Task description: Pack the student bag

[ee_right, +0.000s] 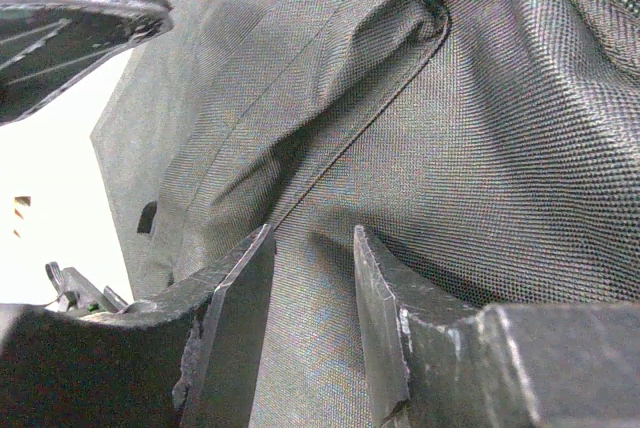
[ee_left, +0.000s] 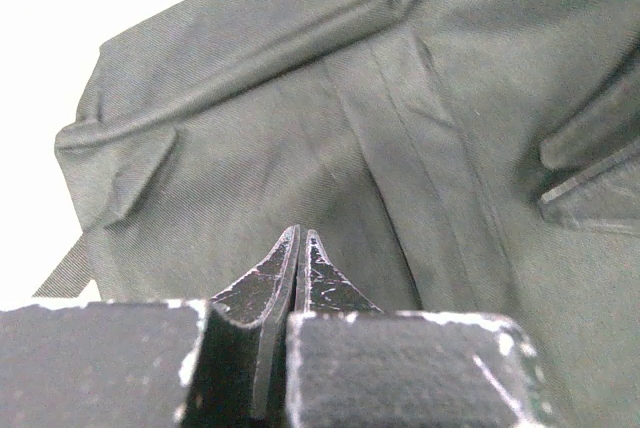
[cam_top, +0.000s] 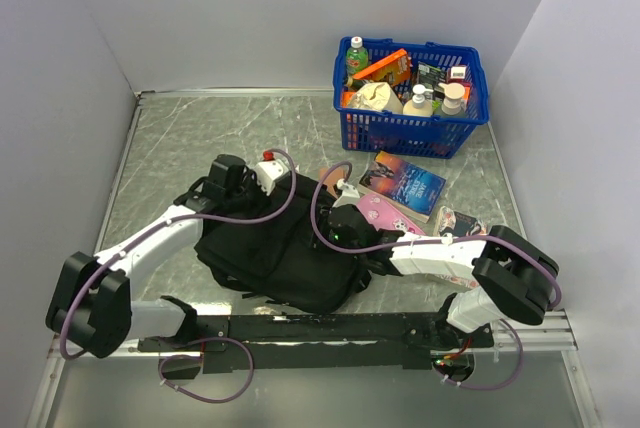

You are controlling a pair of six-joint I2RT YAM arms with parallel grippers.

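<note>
A black backpack (cam_top: 290,278) lies crumpled across the front of the table under both arms. My left gripper (cam_top: 245,198) is over its left part; in the left wrist view the tips are shut (ee_left: 300,238), with nothing visible between them, above the dark fabric (ee_left: 250,168). My right gripper (cam_top: 325,223) is down on the middle of the bag; in the right wrist view its fingertips (ee_right: 314,238) sit a short gap apart against the fabric (ee_right: 460,148), and whether cloth is pinched between them is hard to see.
Right of the bag lie a blue book (cam_top: 405,183), a pink item (cam_top: 390,216) and a patterned item (cam_top: 460,230). A blue basket (cam_top: 410,133) full of bottles and packets stands at the back right. The table's back left is clear.
</note>
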